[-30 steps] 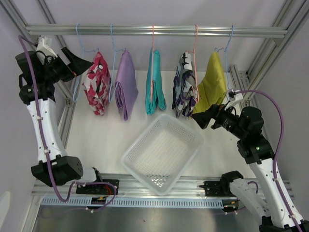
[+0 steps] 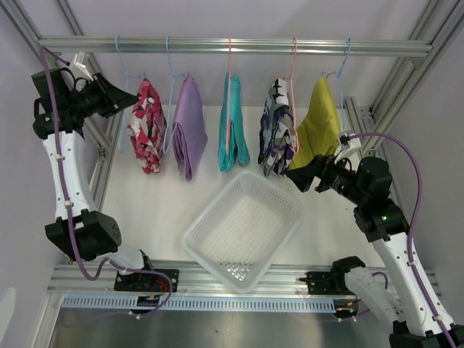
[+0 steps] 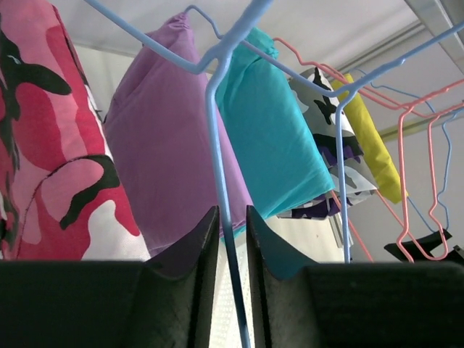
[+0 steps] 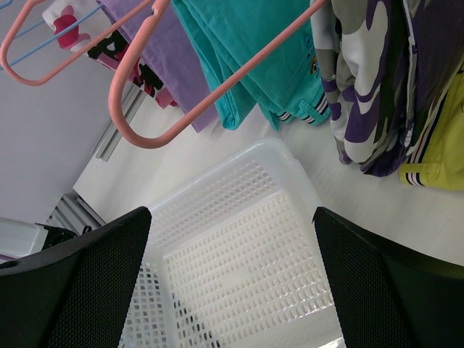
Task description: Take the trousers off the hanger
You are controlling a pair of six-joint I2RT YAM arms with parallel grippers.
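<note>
Trousers hang on hangers from the rail (image 2: 232, 46): pink camouflage (image 2: 147, 127), purple (image 2: 187, 130), teal (image 2: 233, 123), dark camouflage (image 2: 275, 127), yellow (image 2: 319, 127). My left gripper (image 2: 123, 101) is at the pink pair's blue hanger. In the left wrist view, the blue hanger wire (image 3: 219, 159) runs down between its fingertips, which stand slightly apart; whether they touch it is unclear. The pink fabric (image 3: 51, 145) lies left of them. My right gripper (image 2: 304, 177) stands open below the dark camouflage and yellow pairs, a pink hanger (image 4: 127, 123) above it in its wrist view.
A white perforated basket (image 2: 196, 233) sits on the white board below the teal trousers. Metal frame posts (image 2: 417, 72) bound both sides. The board is clear left and right of the basket.
My left gripper has moved up and rightward, and its fingers look closer together than a second ago. The pink trousers swayed slightly. The right arm is almost unchanged.
</note>
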